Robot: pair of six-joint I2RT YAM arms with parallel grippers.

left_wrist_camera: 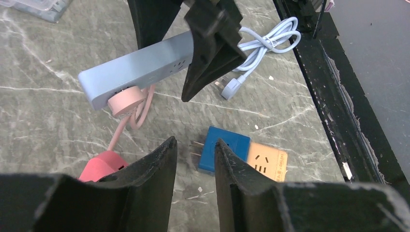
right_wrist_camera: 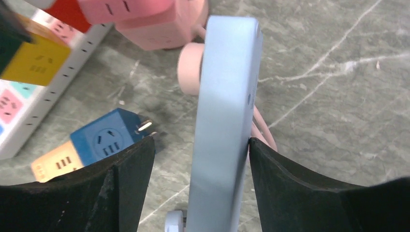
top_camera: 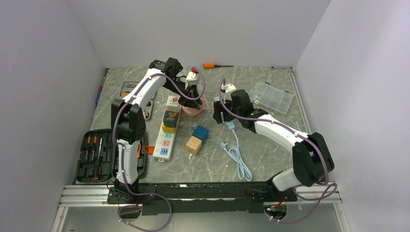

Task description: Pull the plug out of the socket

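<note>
A pale blue power strip (left_wrist_camera: 140,65) lies between the fingers of my right gripper. In the right wrist view, the strip is close against the right finger (right_wrist_camera: 275,179), with a gap before the left one (right_wrist_camera: 128,181), so the fingers stand part open around it. A round pink plug (left_wrist_camera: 125,100) sits at the strip's end, its pink cord running to a pink block (left_wrist_camera: 100,165). My left gripper is part open, apart from the plug, with nothing between its fingertips. From above, that gripper is over the pink block (top_camera: 192,111).
Blue (top_camera: 200,133) and tan (top_camera: 193,145) plug cubes lie front of centre. Left of them is a white strip (top_camera: 164,151) carrying stacked cubes. The blue cord (top_camera: 241,164) is coiled at front right. A clear box (top_camera: 273,98) and screwdriver (top_camera: 209,65) lie farther back.
</note>
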